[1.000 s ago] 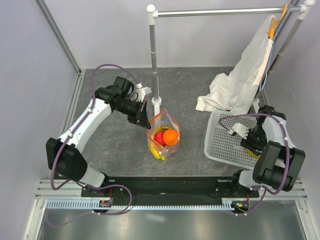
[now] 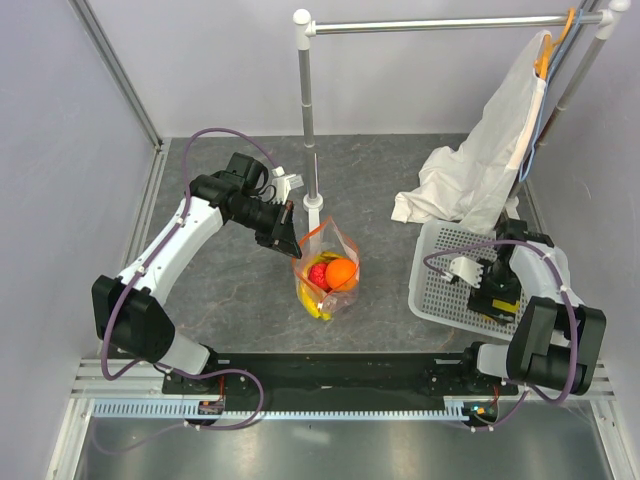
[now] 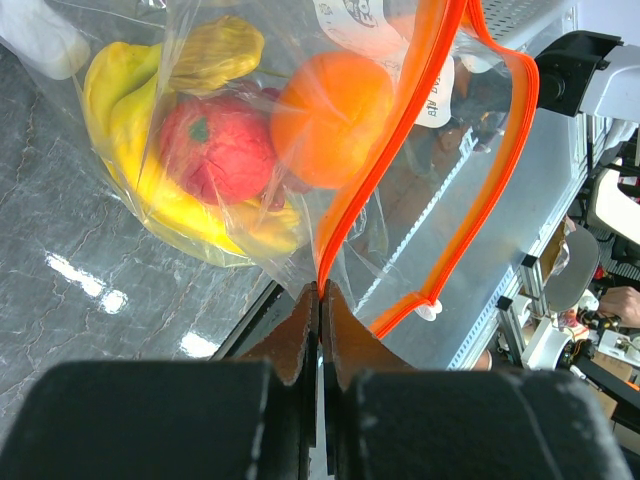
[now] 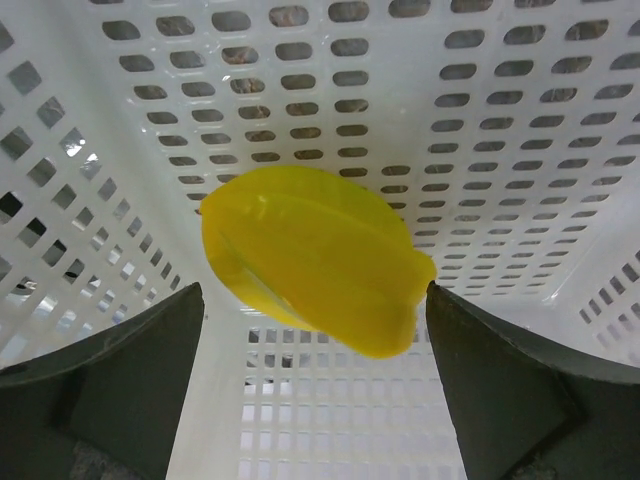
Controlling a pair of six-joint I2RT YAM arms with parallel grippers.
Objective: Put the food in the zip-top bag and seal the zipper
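Note:
The clear zip bag (image 2: 325,275) with orange zipper stands on the grey table, holding yellow bananas (image 3: 130,120), a red fruit (image 3: 215,150) and an orange (image 3: 330,118). My left gripper is shut at the orange zipper edge of the bag, its fingertips on the rim. A yellow food piece (image 4: 310,255) lies inside the white perforated basket (image 2: 440,280). My right gripper is open over that piece in the basket, a finger on either side of it in the right wrist view.
A metal rack (image 2: 307,90) stands at the back, with a white cloth (image 2: 450,180) hanging at right and draped onto the table beside the basket. The table left of the bag and between bag and basket is clear.
My right arm has moved slightly left within the basket over the last second, to above the yellow piece. The left arm and bag have not visibly changed.

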